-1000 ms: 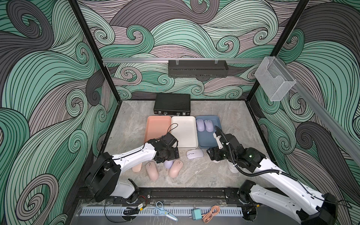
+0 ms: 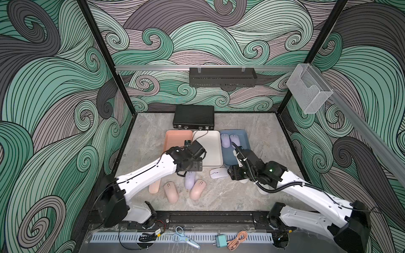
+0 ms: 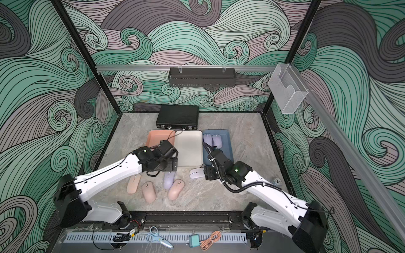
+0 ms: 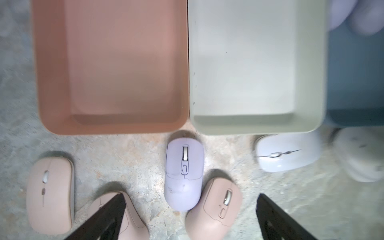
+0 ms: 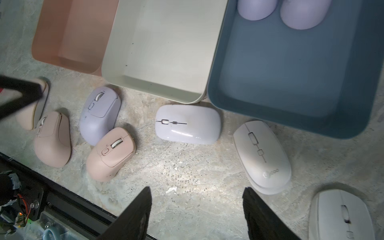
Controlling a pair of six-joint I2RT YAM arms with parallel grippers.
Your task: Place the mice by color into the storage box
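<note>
My left gripper is open above the front row of mice: a lilac mouse (image 4: 183, 180) between pink mice (image 4: 212, 208) and a third pink mouse (image 4: 48, 192) at the left. My right gripper is open over bare table, near a pale glossy mouse (image 5: 188, 126), a white mouse (image 5: 262, 160) and another white mouse (image 5: 340, 220). The pink tray (image 4: 52, 96) and white tray (image 4: 256, 122) are empty; the blue tray (image 5: 288, 80) holds two lilac mice (image 3: 212, 140) at its back.
A black case (image 3: 177, 116) lies behind the trays. Bare table (image 3: 249, 130) shows right of the blue tray and along the left side. A mesh basket (image 3: 286, 88) hangs on the right rail.
My left arm has changed posture, its wrist higher over the pink and white trays' front. My right arm has shifted slightly left.
</note>
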